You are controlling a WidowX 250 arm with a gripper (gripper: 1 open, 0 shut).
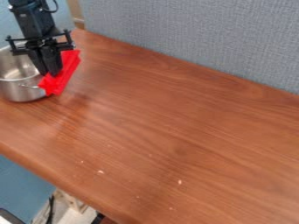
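Note:
My black gripper (52, 63) reaches down at the left edge of the table over a steel pot (20, 87). A bright red object (62, 74), long and flat-sided, is at the gripper's fingers, tilted at the pot's right side and overlapping its rim in this view. The fingertips are largely hidden by the red object and the arm, so whether they grip it is not clear.
The wooden table (176, 131) is clear to the right apart from a few small pale specks. A grey padded wall (198, 35) runs along the back. Wooden blocks and a cable lie below the front left edge.

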